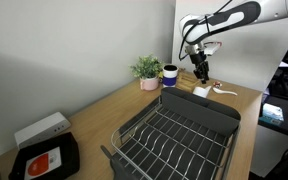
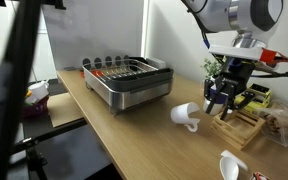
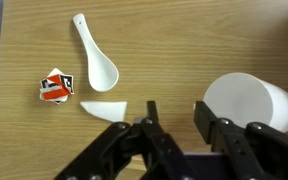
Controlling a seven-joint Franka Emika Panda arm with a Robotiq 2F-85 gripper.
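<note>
A white mug (image 2: 184,112) is tilted just above the wooden table, its handle toward the camera in exterior view 2. In the wrist view the mug (image 3: 236,101) is right of my gripper, close by the right finger. My gripper (image 2: 214,108) hangs low over the table in exterior view 2. Its fingertips stand some way apart in the wrist view, with wood showing between them. No part of the mug, not even its handle, is caught between the fingers.
Left of the gripper in the wrist view lie a white spoon (image 3: 97,60), a white flat piece (image 3: 104,109) and a red-and-white item (image 3: 56,86). A wooden crate (image 2: 238,128) stands behind the gripper. The dish rack (image 2: 129,88) is to the left.
</note>
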